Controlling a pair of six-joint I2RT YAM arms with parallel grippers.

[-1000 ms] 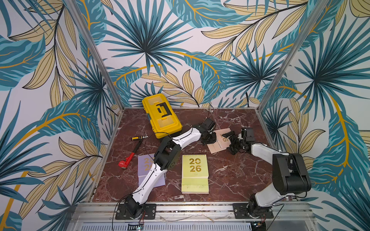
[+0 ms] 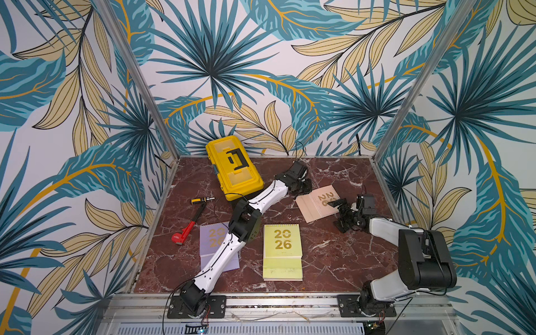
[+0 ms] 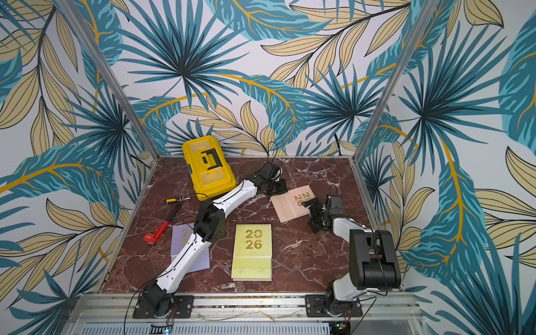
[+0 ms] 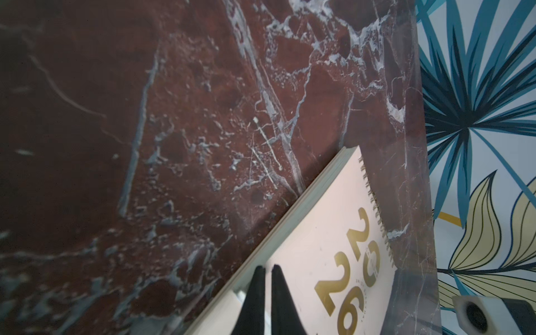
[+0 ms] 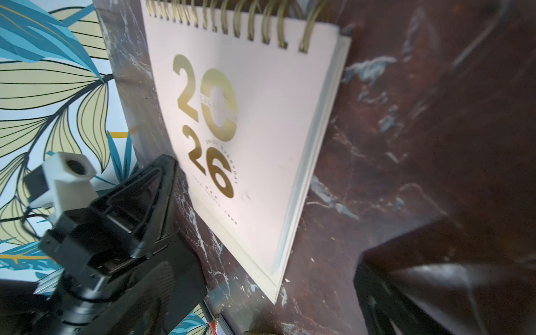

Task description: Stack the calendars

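The pink 2026 calendar (image 2: 313, 203) lies flat at the back right. My left gripper is at its left side, fingertips shut, nothing clearly gripped between them. My right gripper (image 2: 339, 212) hovers at the calendar's right end, open and empty; the right wrist view shows the calendar (image 5: 245, 128) beside it with its coil binding. The yellow 2026 calendar (image 2: 282, 251) lies at the front middle. The lilac calendar (image 2: 211, 234) lies at the front left, partly hidden under my left arm in the top views.
The yellow toolbox (image 2: 234, 167) stands at the back left. A red pipe wrench (image 2: 184, 230) and a screwdriver (image 2: 201, 200) lie at the left. Bare marble table (image 2: 357, 268) shows at the front right.
My left gripper has moved back, uncovering more of the pink calendar, which has turned slightly. My right arm has shifted a little right from a second ago.
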